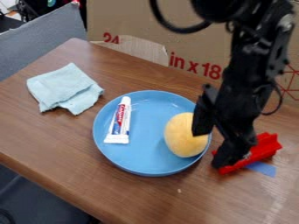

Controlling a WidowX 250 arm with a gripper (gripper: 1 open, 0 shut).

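Note:
My gripper [216, 138] hangs open low on the right, its black fingers down over a red object [260, 149], which it partly hides. The red object lies on the wooden table beside a blue plate [145, 162]. On the plate rest a yellow round object [183, 135] and a white toothpaste tube [119, 120]. The gripper covers part of the yellow object's right side. Whether the fingers touch the red object is unclear.
A pale blue folded cloth [65, 87] lies at the left. A large cardboard box [140, 26] stands along the back. The front and left table surface [82, 184] is largely clear.

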